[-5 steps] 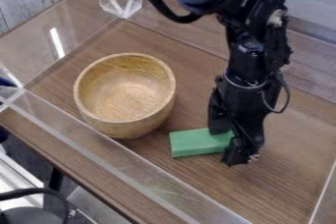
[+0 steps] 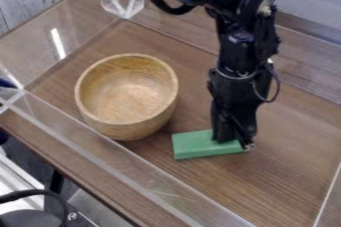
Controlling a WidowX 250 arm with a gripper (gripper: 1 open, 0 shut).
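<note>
My black gripper (image 2: pixel 234 131) points down over the right end of a green block (image 2: pixel 200 145), which lies on the wooden table. Its fingertips are low at the block's upper right part; whether they touch it or have anything between them is hard to see against the dark body of the gripper. A wide wooden bowl (image 2: pixel 126 94) stands to the left of the block, apart from it.
The table (image 2: pixel 253 196) is bare to the right and in front of the block. Clear plastic edging runs along the lower left, and a clear angular piece (image 2: pixel 120 0) sits at the back left. Black cables lie at the bottom left corner.
Over the last second the gripper has shifted slightly up and away from the front, showing more of the block's right end. The bowl has not visibly moved.
</note>
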